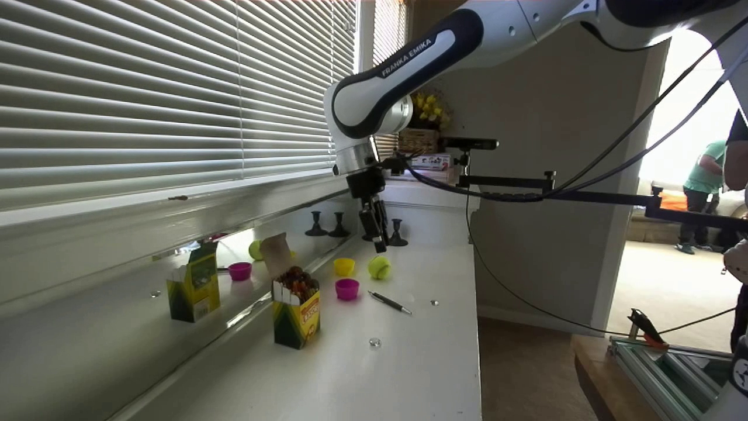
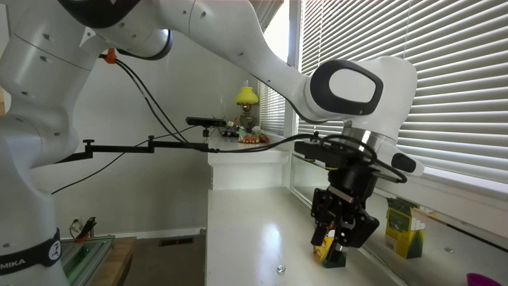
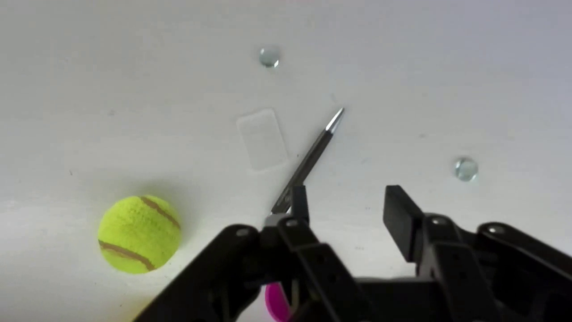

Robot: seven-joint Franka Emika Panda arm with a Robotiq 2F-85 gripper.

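Note:
My gripper stands open in the wrist view, with only white countertop between its fingers. In exterior view 1 the gripper [image 1: 378,238] hangs tilted in the air above the counter, behind the cups. A magenta cup [image 1: 347,289] and a yellow cup [image 1: 344,266] sit near the ledge, with a tennis ball [image 1: 380,267] to their right. The dark pen [image 1: 390,302] lies in front of them. An open crayon box [image 1: 297,316], full of crayons, stands nearest. In the wrist view, the magenta cup [image 3: 276,301] is mostly hidden by the left finger.
Two clear glass gems [image 3: 465,169] [image 1: 375,342] lie on the counter, and a flat translucent rectangle [image 3: 262,139] lies beside the pen. Dark candlesticks [image 1: 397,234] stand at the back. A reflective panel and window blinds border the left side. The front counter is mostly clear.

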